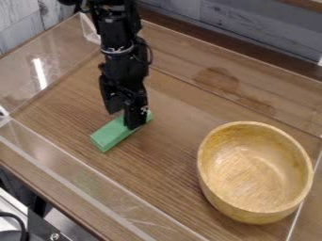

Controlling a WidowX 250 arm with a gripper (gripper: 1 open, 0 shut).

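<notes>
My black gripper (123, 105) hangs in the upper left of the camera view, over the far end of a green block (116, 134) lying on the wooden table. The gripper is open; its fingers are dark and small, and whether they touch the block I cannot tell. The far end of the block is partly hidden behind it.
A large round yellow bowl (254, 188) sits at the lower right. The wooden table (201, 66) is clear at the back and in the middle. Its left edge and dark cables show at the lower left.
</notes>
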